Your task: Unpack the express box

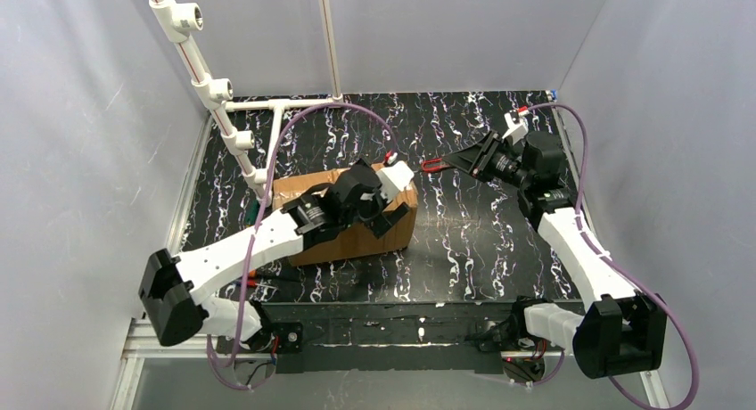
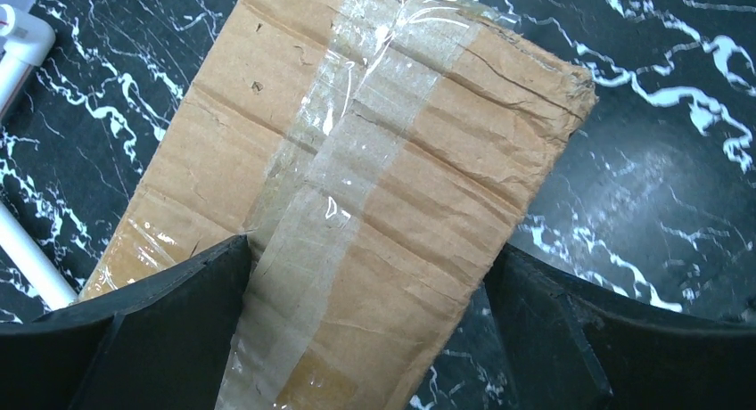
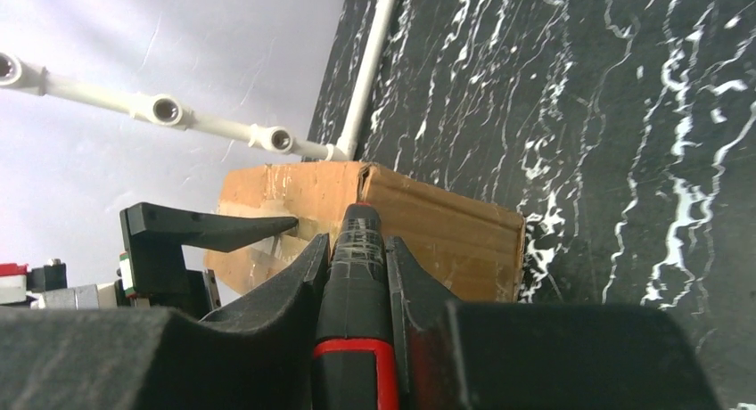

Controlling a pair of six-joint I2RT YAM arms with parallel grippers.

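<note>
The taped cardboard box (image 1: 303,185) (image 2: 374,187) lies at the middle-left of the table, largely under my left arm. My left gripper (image 1: 379,205) is open at the box, the left finger over its taped face and the right one past its right edge in its wrist view. My right gripper (image 1: 459,160) is shut on a black tool with red trim (image 3: 355,374), which points toward the box's corner; in the top view its red handle (image 1: 432,165) sticks out right of the box.
A white pipe frame (image 1: 276,107) stands at the back left. Small tools (image 1: 254,276) lie at the front left, partly hidden. The table's right and back middle are clear.
</note>
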